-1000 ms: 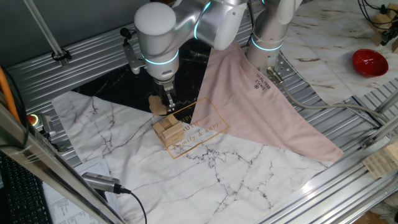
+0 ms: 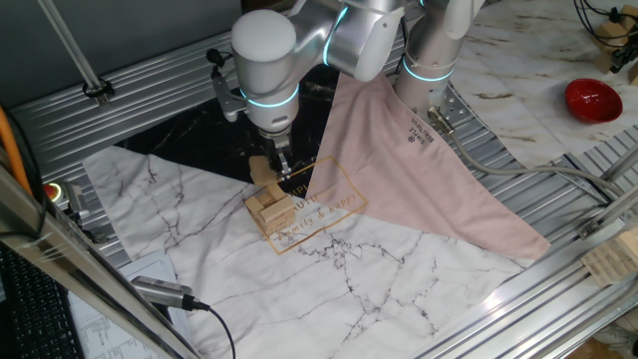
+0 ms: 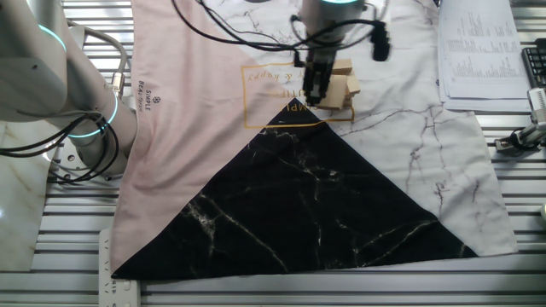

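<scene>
Near the middle of the cloth, a stack of pale wooden blocks (image 2: pixel 271 209) sits at the edge of the gold-printed frame. My gripper (image 2: pixel 283 174) points down just behind the stack, in exterior view 1. A tan wooden block (image 2: pixel 260 170) juts out to the left of its fingers and appears to be gripped. From the opposite side, in exterior view 2, the dark gripper (image 3: pixel 316 92) partly covers the stacked blocks (image 3: pixel 334 92). The exact contact between fingers and held block is hidden in both views.
The patterned cloth (image 2: pixel 359 284) lies over the ribbed metal table, with wide clear areas around the stack. A red bowl (image 2: pixel 593 101) stands far right. Another wooden piece (image 2: pixel 610 261) lies at the right edge. A metal post (image 2: pixel 75 239) rises at front left.
My gripper has moved a little to the right and slightly toward the front, and the tan block beside its fingers has shifted along with it. The stack has stayed put.
</scene>
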